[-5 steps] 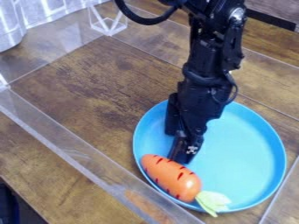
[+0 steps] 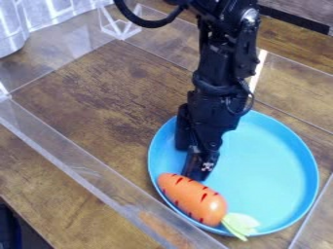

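My black gripper (image 2: 203,148) is over the left half of a blue plate (image 2: 267,175), its fingertips low, just above an orange toy carrot (image 2: 192,197) with dark stripes and a pale green top, which lies at the plate's front. The gripper is open; whether its tips touch the plate cannot be told.
The brown wooden surface (image 2: 92,107) is clear to the left. A transparent plastic edge runs diagonally along the lower left. A white object (image 2: 11,24) stands at the top left, with a small clear piece beside it. A pale strip lies behind the arm.
My gripper has shifted slightly to the left over the last second. The carrot and plate look unchanged.
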